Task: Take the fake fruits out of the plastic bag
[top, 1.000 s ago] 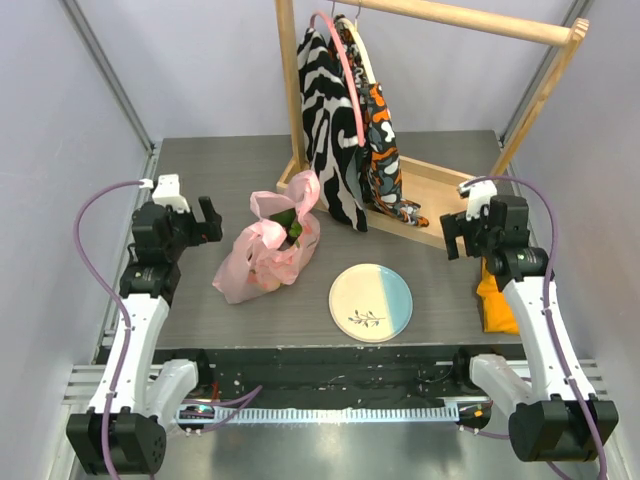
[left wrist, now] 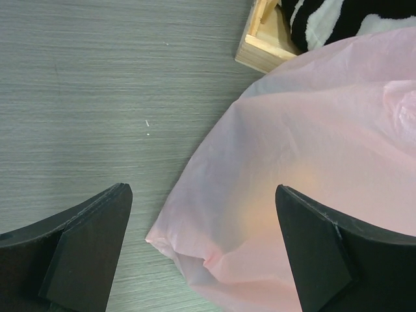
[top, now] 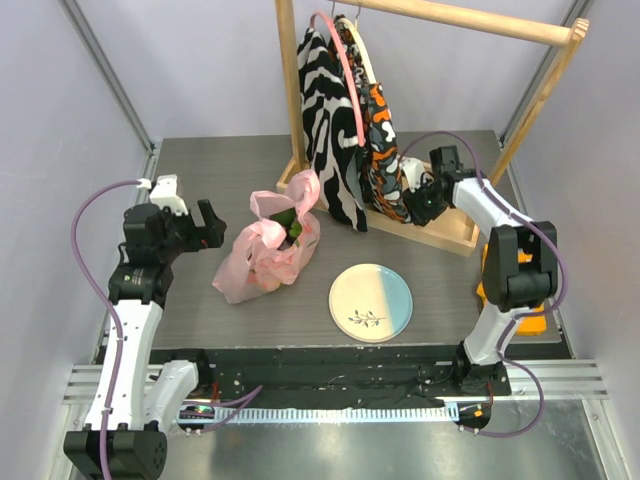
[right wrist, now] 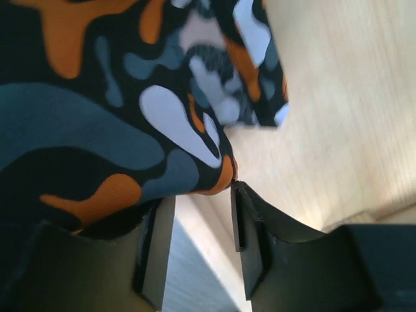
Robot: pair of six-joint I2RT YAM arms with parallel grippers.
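Observation:
A pink plastic bag [top: 240,272] lies on the left half of the table, also filling the right of the left wrist view. Something dark green [top: 287,221] shows in its opening, and a faint yellowish patch glows through the film. What else it holds is hidden. Left of the bag, my left gripper [top: 214,224] is open, empty, one finger over the plastic in its wrist view. My right gripper is away from the bag, at the lower hem of the orange, black and grey patterned garment [right wrist: 172,117], with its cloth between the fingertips.
A wooden rack [top: 460,8] carries that garment and a zebra-striped one [top: 325,130]; its tray base [top: 430,235] spans the back. A cream and blue plate [top: 370,303] lies at front centre. Orange cloth [top: 532,322] is at the right edge, partly under the right arm.
My right arm has swung inward and left, from the rack's right side to the patterned garment's hem, its fingers closing there. The left arm and the bag look nearly unmoved.

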